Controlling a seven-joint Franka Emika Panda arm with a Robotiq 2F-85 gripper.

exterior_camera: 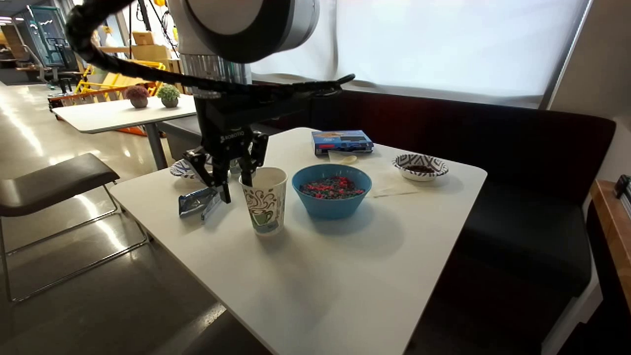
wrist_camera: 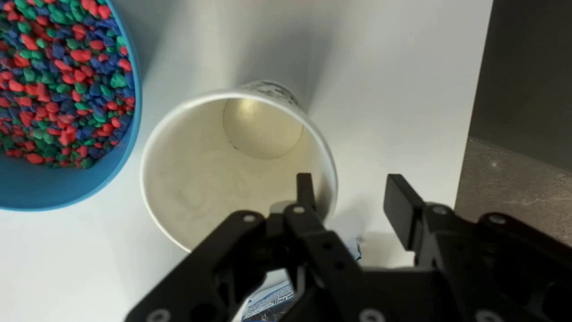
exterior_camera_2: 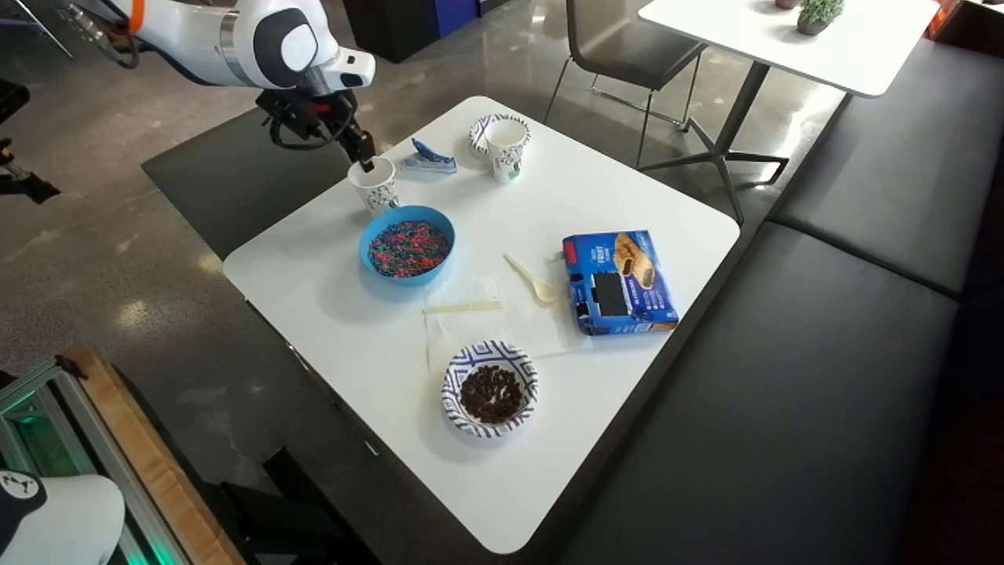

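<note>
A white paper cup (exterior_camera: 266, 204) with a printed coffee pattern stands upright near the table's edge, and the wrist view looks down into its empty inside (wrist_camera: 225, 177). My gripper straddles the cup's rim. One finger (wrist_camera: 305, 190) is inside the mouth, while the other finger (wrist_camera: 399, 206) stays outside, clear of the wall. A gap shows between the fingers, with the cup's wall passing through it, not visibly clamped. In the second exterior view the gripper (exterior_camera_2: 365, 162) is right above this cup (exterior_camera_2: 379, 191).
Close beside the cup is a blue bowl (exterior_camera_2: 428, 270) of coloured pebbles. A foil wrapper (exterior_camera_2: 430, 160), a second cup (exterior_camera_2: 506, 155), a patterned bowl (exterior_camera_2: 494, 428), a spoon (exterior_camera_2: 534, 281) and a blue box (exterior_camera_2: 602, 326) lie around. The table's front area is clear.
</note>
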